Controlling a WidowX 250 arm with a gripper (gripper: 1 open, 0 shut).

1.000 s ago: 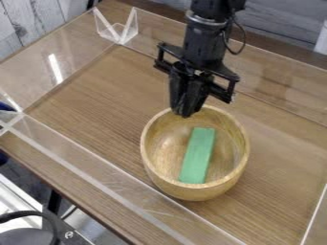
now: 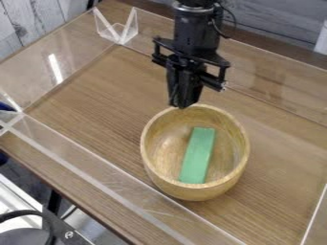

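Observation:
A round tan wooden bowl (image 2: 165, 167) sits on the wooden table, with a flat green block (image 2: 198, 153) lying inside it. Above the bowl's back rim is my black gripper (image 2: 182, 100), pointing down, its fingers close together with nothing visible between them.
Bare wooden tabletop (image 2: 92, 115) spreads left and right of the bowl. A clear angular plastic object (image 2: 117, 27) is at the back left. Transparent strips run along the left side, and a dark cable (image 2: 38, 216) lies at the lower left.
The arm has shifted slightly back and up, away from the bowl. The bowl and green block look unmoved.

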